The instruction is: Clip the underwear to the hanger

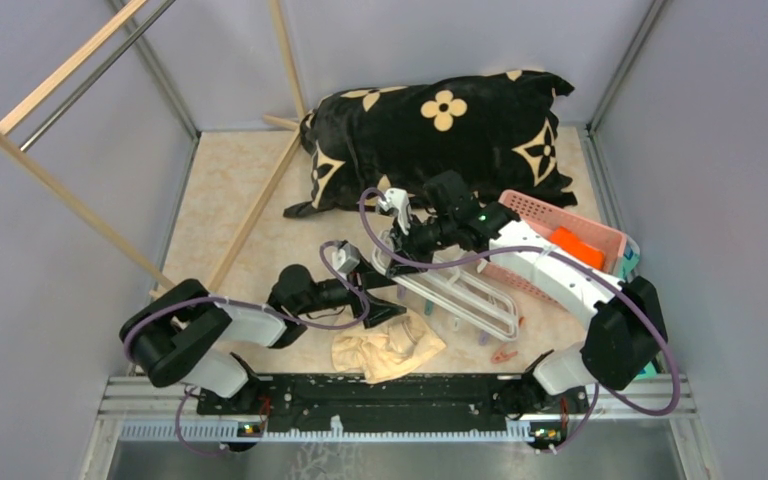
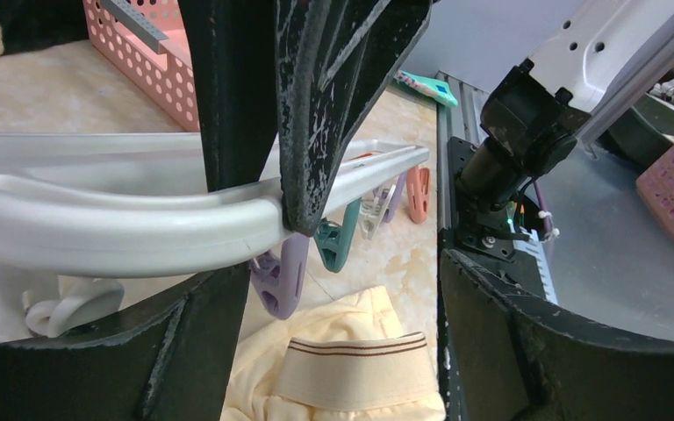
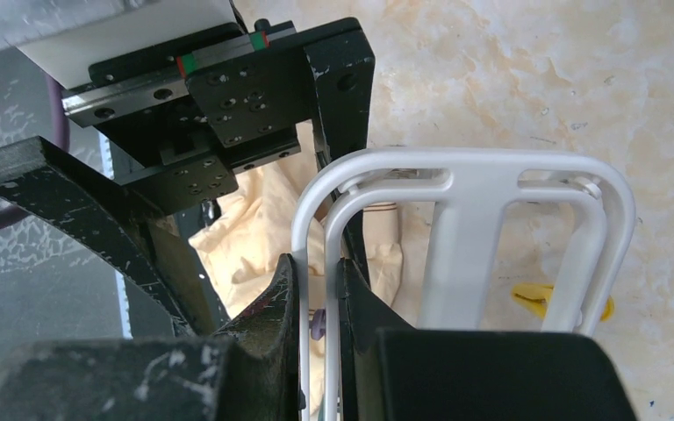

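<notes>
My right gripper is shut on a rail of the white plastic hanger (image 1: 480, 305), holding it above the floor. Coloured clips dangle beneath it, including a purple clip (image 2: 279, 279) and a teal clip (image 2: 336, 241). My left gripper is open beside the hanger's near end, just short of the purple clip, nothing between its fingers. The cream underwear (image 1: 385, 345) lies crumpled on the floor under the hanger and left gripper, its striped waistband (image 2: 355, 373) visible in the left wrist view.
A pink basket (image 1: 520, 205) with orange contents sits at the right behind the right arm. A black patterned cushion (image 1: 380, 130) lies along the back. A wooden rack (image 1: 70, 200) with a metal bar stands at the left, with bare floor beside it.
</notes>
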